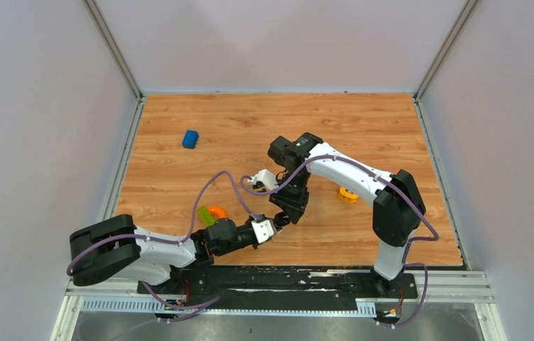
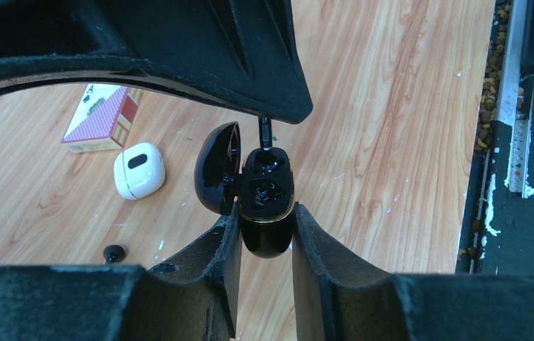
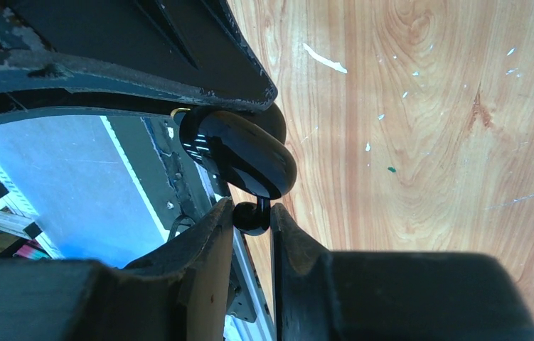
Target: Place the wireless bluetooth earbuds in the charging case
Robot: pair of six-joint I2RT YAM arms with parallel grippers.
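My left gripper is shut on the black charging case (image 2: 267, 238), which stands upright with its lid (image 2: 217, 168) swung open to the left. My right gripper is shut on a black earbud (image 3: 252, 219). In the left wrist view, the held earbud's stem (image 2: 265, 132) hangs right above the case's far well; whether it touches is hard to tell. Gloss hides what the near well contains. Behind the held earbud, the case lid (image 3: 239, 153) shows in the right wrist view. A small black piece (image 2: 114, 253), resembling an earbud, lies on the table.
A white case (image 2: 139, 170) and a patterned box (image 2: 97, 121) lie on the table behind the charging case. A blue block (image 1: 190, 139) sits far left, a yellow piece (image 1: 348, 195) to the right. Green (image 1: 205, 216) and orange (image 1: 217, 212) pieces are beside my left arm.
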